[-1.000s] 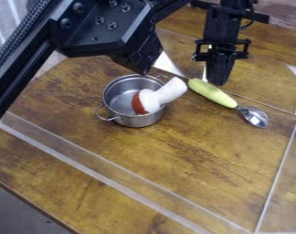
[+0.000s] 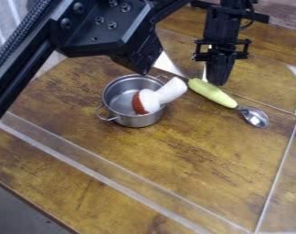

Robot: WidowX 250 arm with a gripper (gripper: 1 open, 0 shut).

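Note:
My gripper (image 2: pixel 217 73) is at the top right, its dark fingers pointing down just above a pale yellow-green elongated object (image 2: pixel 212 94); it looks shut, with nothing clearly held. A metal spoon (image 2: pixel 253 117) lies at that object's lower right end, and a pale flat piece shows at its upper left, partly hidden by the arm. To the left, a steel pot (image 2: pixel 115 110) holds a white cylindrical object (image 2: pixel 168 92) with a reddish-brown end, leaning on the rim.
The wooden table (image 2: pixel 163 178) is clear across the front and bottom right. The dark arm covers the top left. Pale strips cross the tabletop at the lower left and right.

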